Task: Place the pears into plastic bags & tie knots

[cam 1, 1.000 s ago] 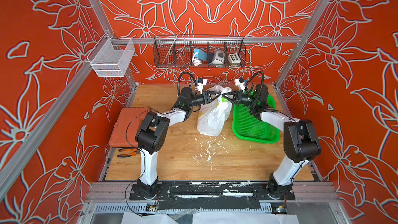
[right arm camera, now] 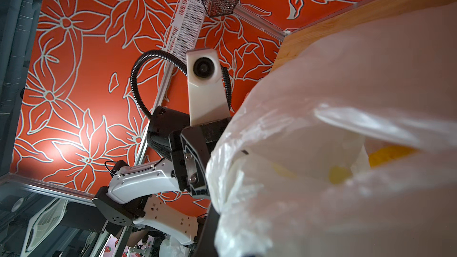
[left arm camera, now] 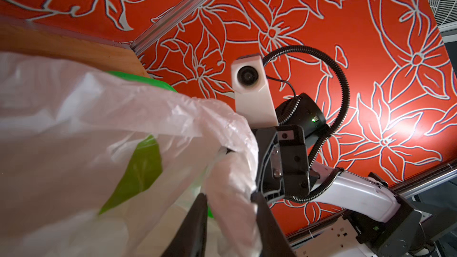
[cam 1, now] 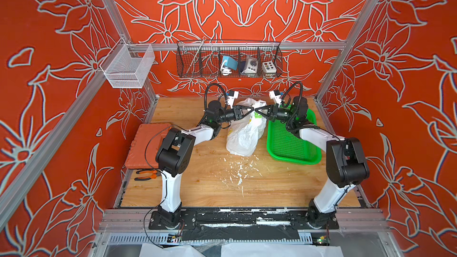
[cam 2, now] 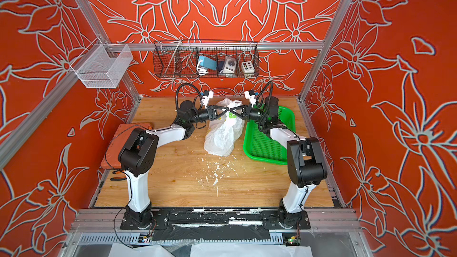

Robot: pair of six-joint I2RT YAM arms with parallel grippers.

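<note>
A white plastic bag [cam 1: 242, 138] with a green print lies in mid-table, its gathered top between my two grippers, which nearly meet tip to tip. In the left wrist view, a twisted strand of bag [left arm camera: 228, 200] runs between the fingers of my left gripper, which look part open. My right gripper [cam 1: 258, 110] looks shut at the bag's top; what it holds is hidden by the crumpled film in the right wrist view. Yellow shapes show through the bag there; any pears are not clearly visible.
A green basket [cam 1: 292, 157] sits right of the bag. An orange board [cam 1: 142, 142] and pliers [cam 1: 147, 175] lie at the left. A wire rack [cam 1: 190, 57] hangs on the back wall. The front middle of the table is clear except white scraps.
The right arm and bag are almost unchanged.
</note>
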